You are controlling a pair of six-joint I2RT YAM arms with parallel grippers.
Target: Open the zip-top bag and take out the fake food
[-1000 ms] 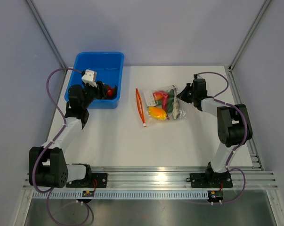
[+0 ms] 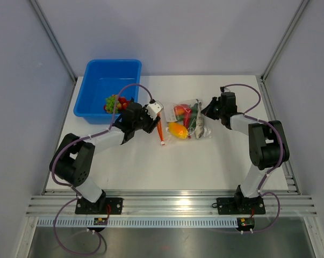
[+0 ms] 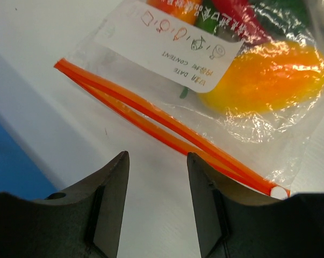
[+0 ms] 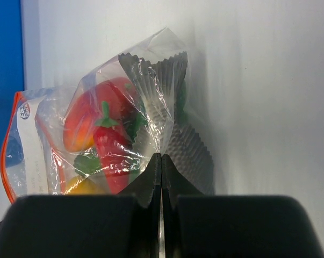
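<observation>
The clear zip top bag (image 2: pixel 172 105) lies on the table with fake food inside: a yellow piece (image 3: pixel 274 75), a red pepper (image 4: pixel 112 156) and a grey fish (image 4: pixel 191 156), among others. Its orange zip edge (image 3: pixel 151 110) faces left, the two strips parted by a narrow slit, with a white slider (image 3: pixel 280 192) at one end. My left gripper is open just off that edge, nothing between its fingers. At the bag's far end, the right gripper is shut, and the plastic gathers in creases at its fingertips.
A blue bin (image 2: pixel 110 80) stands at the back left, holding several food pieces, including green grapes (image 2: pixel 110 103) and red ones. The white table (image 2: pixel 151 166) is bare in front of the bag and behind it.
My left gripper has come from above the blue bin rightward and down to the bag's orange edge. The bag and the right arm have barely shifted.
</observation>
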